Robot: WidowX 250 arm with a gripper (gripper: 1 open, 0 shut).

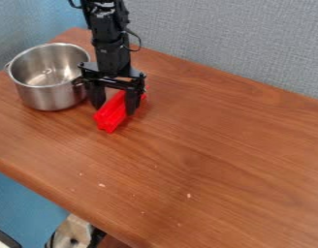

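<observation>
A red oblong object [112, 116] lies on the wooden table [213, 165], right beside a steel pot [43, 87] at the upper left. My black gripper [113, 97] is lowered over the red object, its open fingers either side of it. Whether the fingers touch it cannot be told from this view.
The pot stands close on the gripper's left, near the table's left edge. The middle and right of the table are clear, apart from small specks. A grey wall runs behind.
</observation>
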